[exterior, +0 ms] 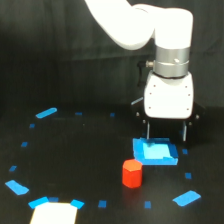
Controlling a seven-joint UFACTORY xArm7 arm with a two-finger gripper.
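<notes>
A red hexagonal block (132,173) stands on the black table, in front and to the left of a shallow blue box (174,161). The box is open at the top, with a lighter blue inside. My white gripper (166,134) hangs over the box, a little toward its right side. Its thin dark fingers (148,129) point down and stand apart, and I see nothing between them. Whether the fingertips touch the box cannot be told from this view.
Blue tape strips (17,187) and small blue squares mark the black table. A pale object (54,213) is cut off by the bottom edge at the left. The table's left and middle parts are otherwise clear.
</notes>
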